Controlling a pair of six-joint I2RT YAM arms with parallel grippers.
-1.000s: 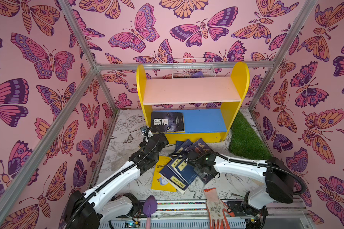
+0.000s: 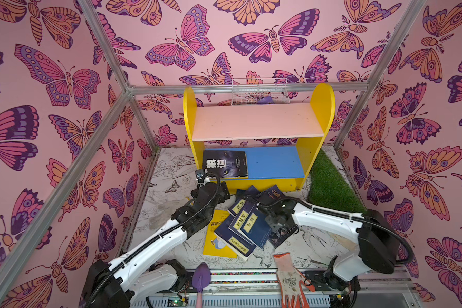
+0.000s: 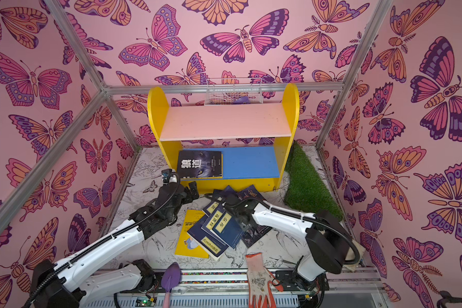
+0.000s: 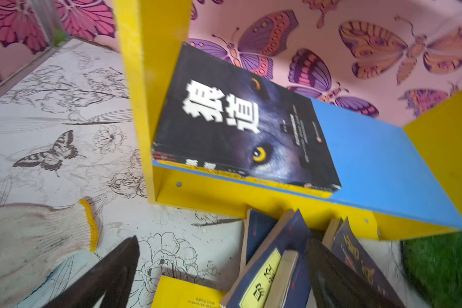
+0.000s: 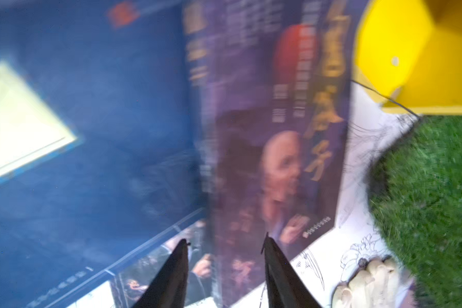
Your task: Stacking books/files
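In the left wrist view, a black wolf-cover book (image 4: 241,123) lies flat on the blue lower shelf (image 4: 385,148), at its left end. My left gripper stands open and empty in front of the shelf. Dark blue books with yellow labels (image 2: 255,231) lie overlapped on the floor, beside a yellow book (image 2: 213,243). At the pile's right is a dark purple book (image 5: 272,154). Above it my right gripper has its fingers apart, the book's spine edge showing in the gap; no grip on it is visible. From above, my right arm hides part of the pile.
The right half of the blue shelf and the pink upper shelf (image 2: 256,122) are bare. Green turf (image 2: 336,182) lies to the right. An orange-white glove (image 2: 288,279) and a purple trowel (image 2: 201,277) lie at the front edge.
My right gripper moved right over the purple book. The left gripper shifted slightly right. The wolf-cover book has stayed put.
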